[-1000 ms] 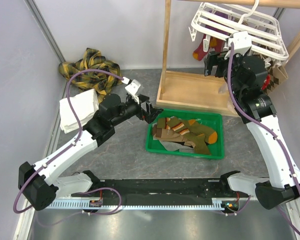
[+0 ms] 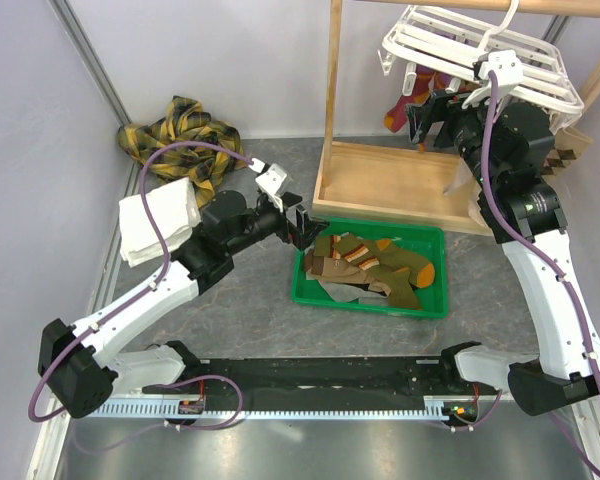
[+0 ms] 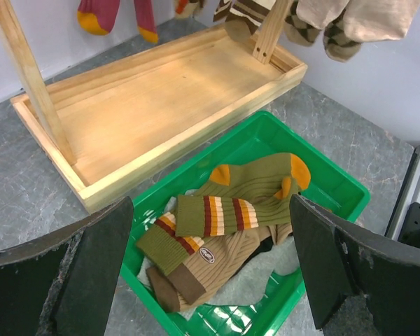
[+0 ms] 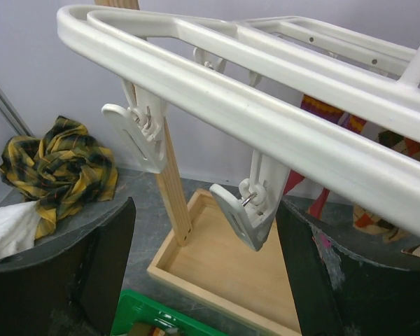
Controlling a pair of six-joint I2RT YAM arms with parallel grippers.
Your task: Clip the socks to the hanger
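Observation:
The white hanger (image 2: pixel 470 45) hangs from the wooden bar at the upper right, with socks clipped on it, among them a maroon pair (image 3: pixel 105 12). In the right wrist view an empty white clip (image 4: pixel 248 210) hangs under the hanger's edge, between the open fingers of my right gripper and beyond them. A second bare clip (image 4: pixel 140 133) hangs to its left. Several olive, brown and grey socks (image 3: pixel 220 217) lie in a green tray (image 2: pixel 370 312). My left gripper (image 2: pixel 310 228) stands open over the tray's upper left corner, nothing between its fingers.
The rack's wooden base (image 2: pixel 400 185) lies behind the tray, its upright post (image 2: pixel 332 90) at the left. A plaid cloth (image 2: pixel 185 140) and folded white cloth (image 2: pixel 158 220) rest at the left. Grey floor between them and the tray is clear.
My right gripper and forearm have shifted slightly right and up at the hanger. The left arm has barely moved, and the socks in the tray lie as before.

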